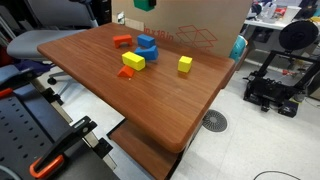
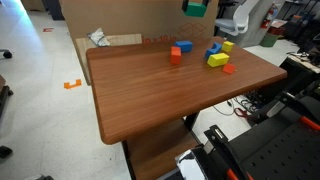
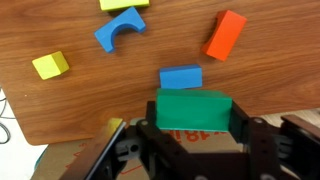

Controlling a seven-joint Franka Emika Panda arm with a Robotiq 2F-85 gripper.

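Note:
A green block (image 3: 193,110) hangs above the table, and my gripper is shut on it, one finger on either side. Exterior view 1 shows only the block's lower part at the top edge. Below it, loose blocks lie apart on the wooden table (image 1: 165,100): a blue block (image 3: 181,77), a red block (image 3: 225,33), a blue arch (image 3: 121,30), a yellow block (image 1: 134,62) and a yellow cube (image 1: 184,64). No stack stands among them.
A red triangle (image 1: 125,72) lies nearer the arm's side of the table. Cardboard panels (image 1: 205,25) stand along one table edge. Much of the tabletop is bare, in exterior view 1 towards the front right corner.

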